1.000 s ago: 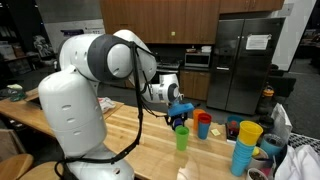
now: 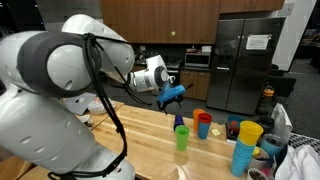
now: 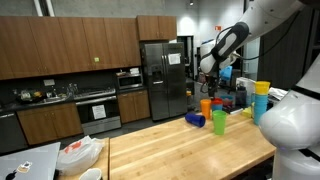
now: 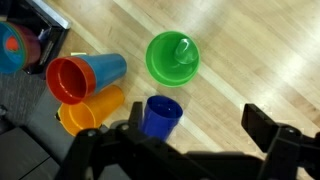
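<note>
My gripper [image 2: 172, 100] stands open above the table, with bare space between its fingers. In the wrist view, a blue cup [image 4: 161, 117] lies just ahead of the fingers, nearer the left finger; in exterior view 2 this blue cup [image 3: 195, 119] appears to lie on its side. A green cup [image 4: 172, 62] is upright farther ahead, apart from the blue one, with something small at its bottom. To the left are an orange cup [image 4: 92, 108] and a red cup [image 4: 104, 70] with a blue one beside it. Nothing is held.
Stacked yellow and blue cups [image 2: 246, 145] stand at the table's right side in exterior view 1. Behind them are a dark bin [image 2: 233, 120] and more containers. Bare wooden tabletop [image 4: 260, 60] spreads right of the green cup in the wrist view.
The gripper has risen from close over the blue cup and shifted left in exterior view 1. The blue cup has been set down near the green cup; the other cups look unmoved.
</note>
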